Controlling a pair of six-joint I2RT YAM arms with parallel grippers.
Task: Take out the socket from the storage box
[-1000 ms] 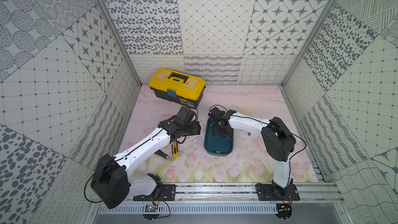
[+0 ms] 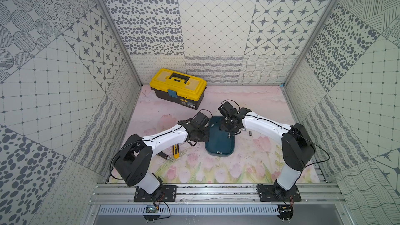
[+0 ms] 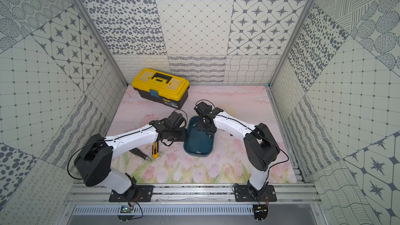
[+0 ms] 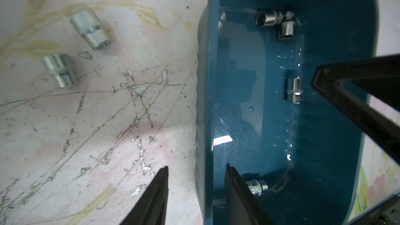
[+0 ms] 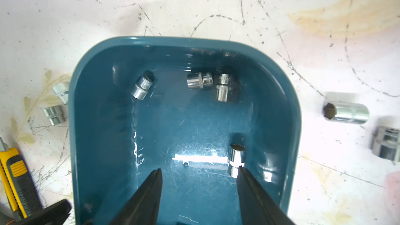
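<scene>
The teal storage box stands mid-table with several silver sockets inside. In the right wrist view, one socket lies near the right wall, while another socket and a close pair rest toward the far wall. The left wrist view shows a socket in the near end of the box. My left gripper is open above the box's left rim, nothing between its fingers. Over the box interior hangs my right gripper, open and empty, its right fingertip close to the nearest socket in view.
Loose sockets lie outside the box: two sockets on the left and two sockets on the right. A yellow knife and a screwdriver lie front left. A yellow toolbox stands behind. The front right table is free.
My left arm has moved right, up to the box's left rim. The right arm has shifted right and slightly back, uncovering more of the box.
</scene>
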